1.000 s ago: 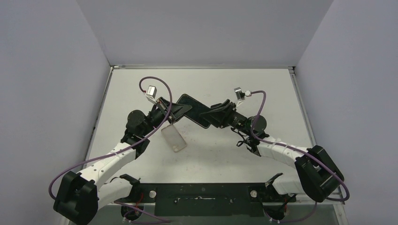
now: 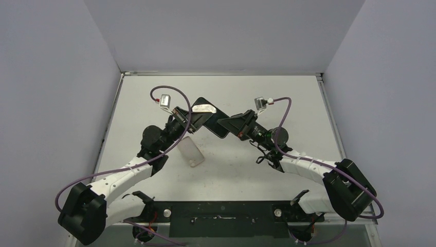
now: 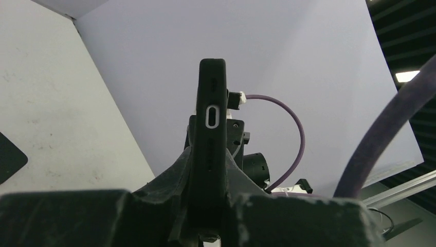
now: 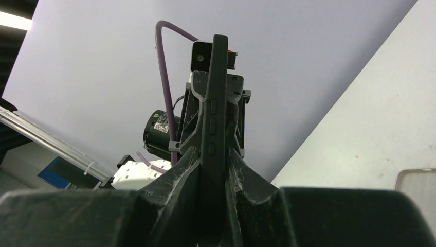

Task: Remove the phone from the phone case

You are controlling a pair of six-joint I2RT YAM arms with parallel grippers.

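Note:
Between my two grippers, above the table, hangs a phone in a black case (image 2: 215,122), its flat dark face turned up to the top view. My left gripper (image 2: 207,114) is shut on its left part; the case's end with a port slot (image 3: 211,144) stands between its fingers. At the other side my right gripper (image 2: 222,122) has its fingers (image 4: 172,182) close on both faces of the case, by the edge with buttons (image 4: 213,139). Whether they press on it cannot be told. No gap shows between phone and case.
A pale, see-through case-shaped piece (image 2: 191,152) lies on the table, left of centre. In the left wrist view, a flat dark thing with a rounded corner (image 3: 9,158) shows at the left edge. Most of the table (image 2: 257,182) is bare.
The phone has shifted slightly towards the far side. My left gripper has moved right along it, and a bright white patch now shows at its finger. My right gripper has shifted slightly left.

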